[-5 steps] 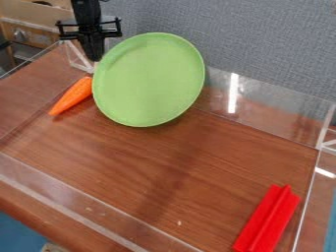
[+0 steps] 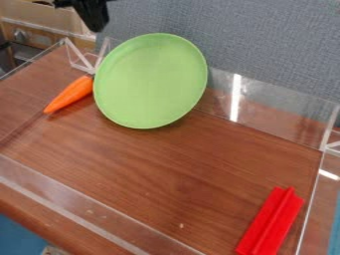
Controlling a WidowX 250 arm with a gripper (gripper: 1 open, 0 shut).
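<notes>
The black gripper (image 2: 90, 14) is at the top left, mostly cut off by the frame edge, above and left of a green plate (image 2: 150, 81); whether its fingers are open or shut is unclear. The plate leans at the back of the wooden surface, against a clear rack (image 2: 82, 58). An orange carrot (image 2: 70, 95) lies just left of the plate. Two red bars (image 2: 271, 221) lie side by side at the front right.
The middle of the wooden surface (image 2: 159, 179) is clear. A clear low wall (image 2: 265, 118) runs along the back, with a grey padded backdrop behind it and a cardboard box at top left.
The gripper has moved upward, largely out of the top of the view. The carrot has shifted slightly to the left; the plate and red bars have not visibly moved.
</notes>
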